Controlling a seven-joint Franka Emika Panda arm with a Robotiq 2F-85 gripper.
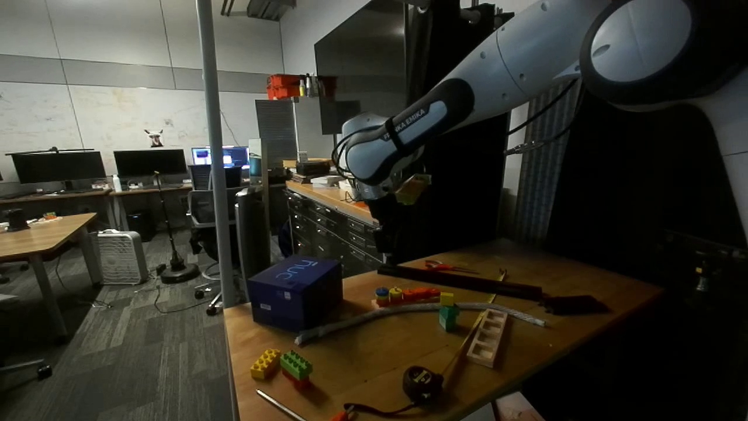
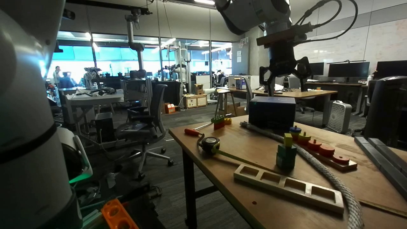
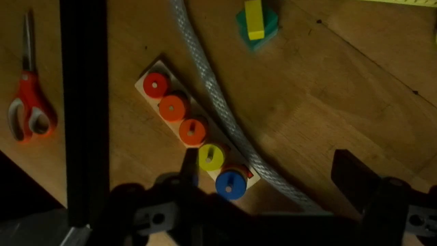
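Observation:
High over the table hangs my gripper (image 2: pixel 286 89), open, its two fingers well apart and nothing between them. In the wrist view one finger (image 3: pixel 189 166) overlaps the edge of a wooden peg board (image 3: pixel 256 177), which carries orange-red, yellow and blue (image 3: pixel 229 188) discs. A grey braided rope (image 3: pixel 223 108) curves beside the board. Teal blocks with a yellow block (image 3: pixel 254 20) on top stand on the rope's other side. To the left lie orange-handled scissors (image 3: pixel 30 98), past a long black bar (image 3: pixel 84 102).
A dark blue box (image 1: pixel 294 291) stands at the table's far left. A wooden tray with square pockets (image 2: pixel 288 187), a tape measure (image 2: pixel 210 145) with its blade out, and toy bricks (image 1: pixel 295 365) occupy other spots. Bare wood (image 3: pixel 327 106) shows right of the rope.

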